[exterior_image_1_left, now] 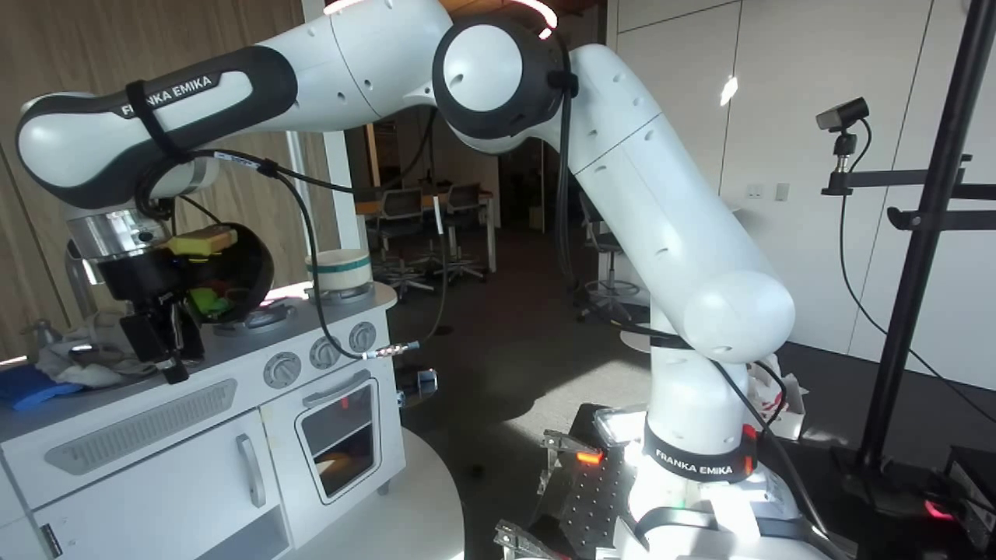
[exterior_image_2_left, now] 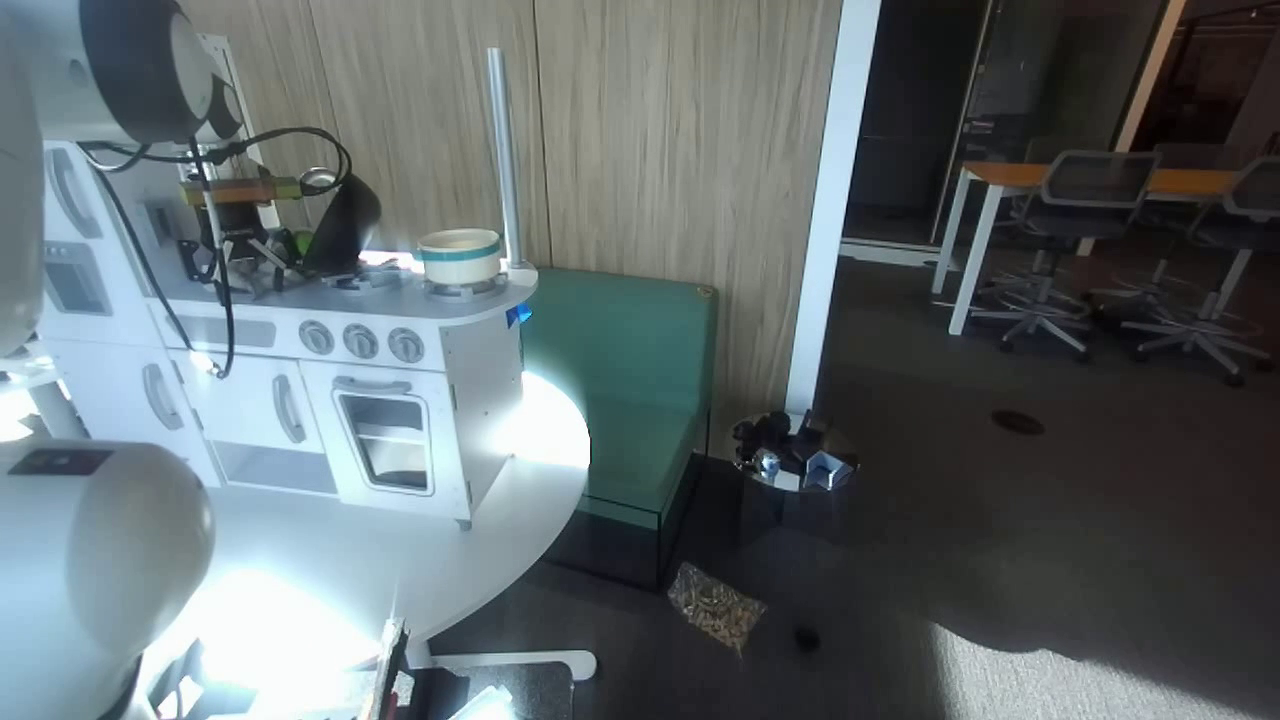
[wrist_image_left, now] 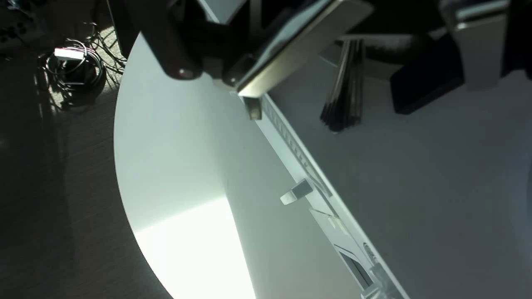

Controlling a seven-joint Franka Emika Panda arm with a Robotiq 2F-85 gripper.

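Over the front edge of the toy kitchen's counter point(exterior_image_1_left: 233, 353), my gripper point(exterior_image_1_left: 173, 359) points down. In the wrist view the gripper stands open, its fingers point(wrist_image_left: 294, 52) well apart. A slender slotted or ribbed utensil point(wrist_image_left: 344, 84) with a dark end shows between them, over the grey counter. I cannot tell whether it touches a finger, and its upper part is hidden. Behind the hand in exterior view 1 a dark pan point(exterior_image_1_left: 247, 271) leans upright, with green items point(exterior_image_1_left: 210, 300) and a yellow block point(exterior_image_1_left: 202, 241) near it.
A cream pot with a teal band point(exterior_image_1_left: 338, 269) sits on the right burner. Grey cloth point(exterior_image_1_left: 98, 345) and blue cloth point(exterior_image_1_left: 33, 384) lie at the counter's left. Knobs point(exterior_image_1_left: 282, 370) and a cabinet handle point(wrist_image_left: 297, 192) stick out of the kitchen front. Counter right of the utensil is clear in the wrist view.
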